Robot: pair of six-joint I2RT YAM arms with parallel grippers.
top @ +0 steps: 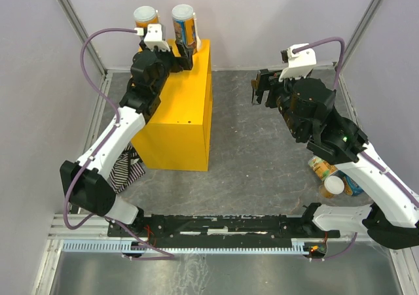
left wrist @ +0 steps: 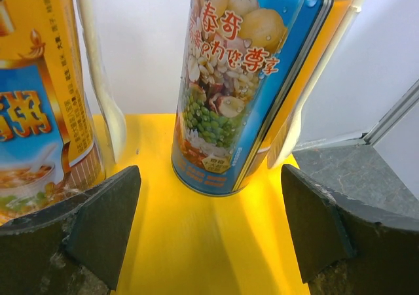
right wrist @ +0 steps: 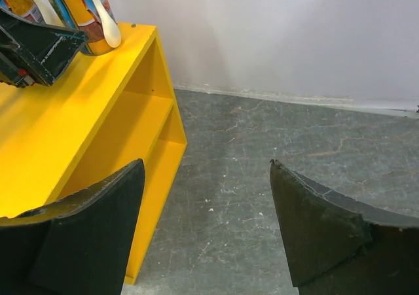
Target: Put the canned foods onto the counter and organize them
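Observation:
Two canned foods stand upright at the back of the yellow counter (top: pixel 171 105): a left can (top: pixel 145 15) and a right can (top: pixel 184 24), each with a white spoon on its side. In the left wrist view the right can (left wrist: pixel 229 86) is beyond my open left gripper, apart from its fingers, and the left can (left wrist: pixel 42 92) is behind the left finger. Nothing is between those fingers. My right gripper stands open and empty over the floor, right of the counter. Several more cans (top: pixel 332 186) lie or stand on the floor at the lower right.
Grey floor (top: pixel 245 157) between the counter and the right arm is clear. A striped cloth (top: pixel 126 171) lies left of the counter's front. Walls close in the back and both sides. Open shelf space (right wrist: pixel 134 121) shows in the counter's right side.

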